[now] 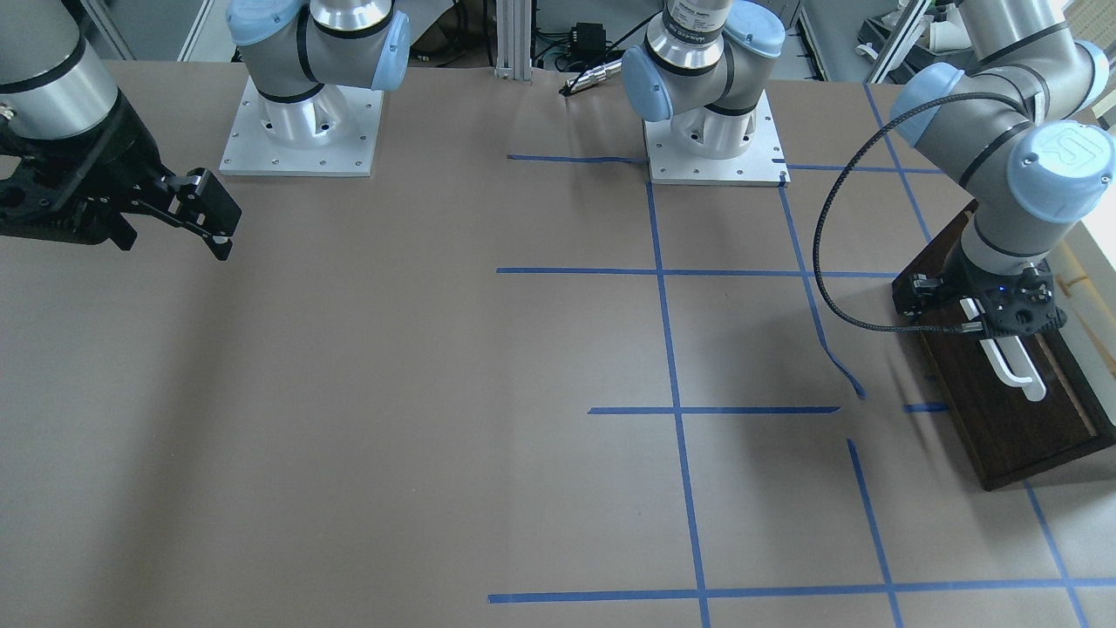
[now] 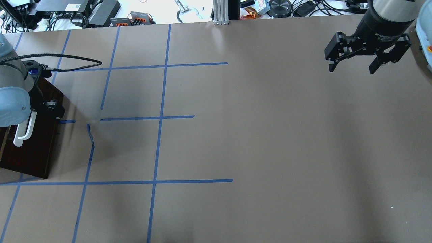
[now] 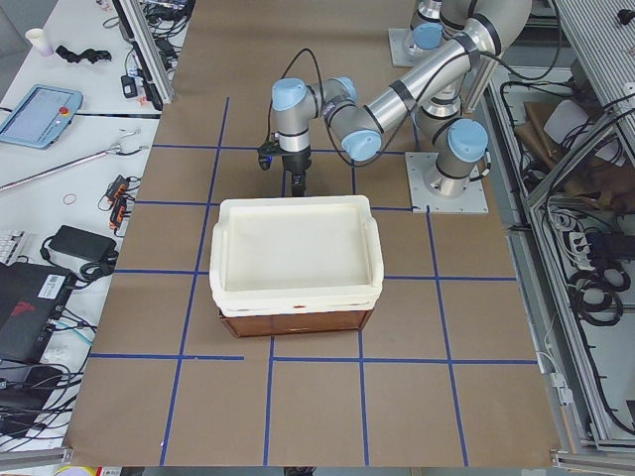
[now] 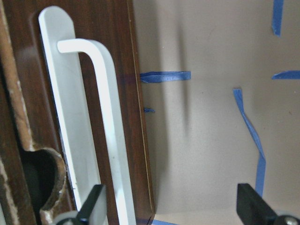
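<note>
A dark wood cabinet (image 1: 1020,419) with a white bar handle (image 4: 112,136) lies at the right of the front view and the left of the top view. My gripper is low over it at the handle. In the left wrist view its two fingertips stand wide apart, one over the handle's plate near the bottom, the other over the table beside the cabinet, so it is open. Whether it touches the handle I cannot tell.
A white tray (image 3: 296,253) covers much of the cabinet in the left view. Other robot arms stand at the back and side. The taped table (image 1: 523,366) is otherwise clear.
</note>
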